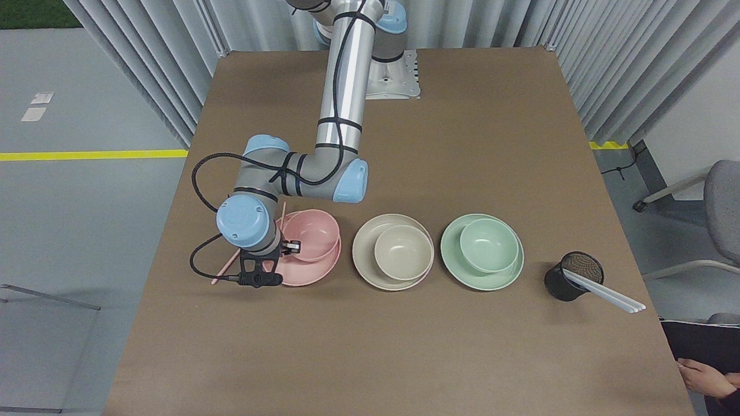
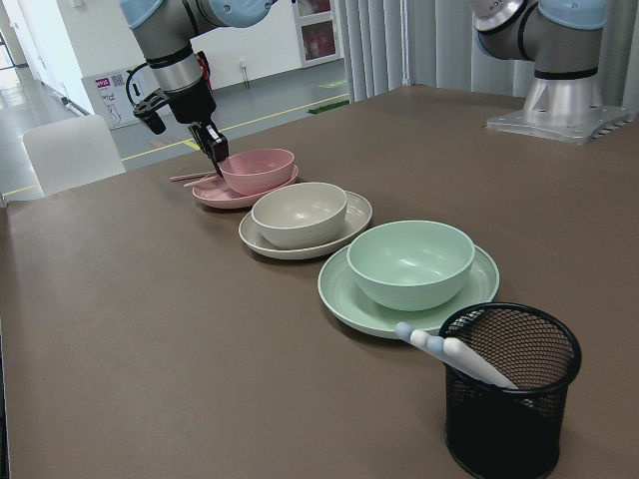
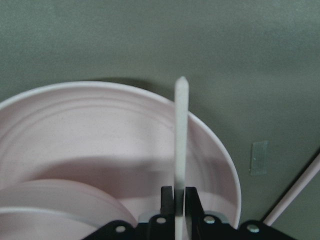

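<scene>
My gripper is slightly open around a pale pink chopstick point(image 3: 181, 125) over a pink plate point(image 3: 100, 125) that holds a pink bowl point(image 3: 60, 200). A second chopstick point(image 3: 295, 192) lies right of the plate in the wrist view. In the front view the arm reaches down to the pink bowl point(image 1: 310, 232) and plate at the left of the dishes; the fingertips are mostly hidden there. In the left view the gripper point(image 2: 218, 160) is at the pink bowl's left edge.
A cream bowl point(image 1: 402, 251) and a green bowl point(image 1: 489, 244), each on a plate, sit to the right. A black mesh cup point(image 1: 562, 284) holds white utensils. The front of the table is clear; a person's hands point(image 1: 707, 378) show at the right edge.
</scene>
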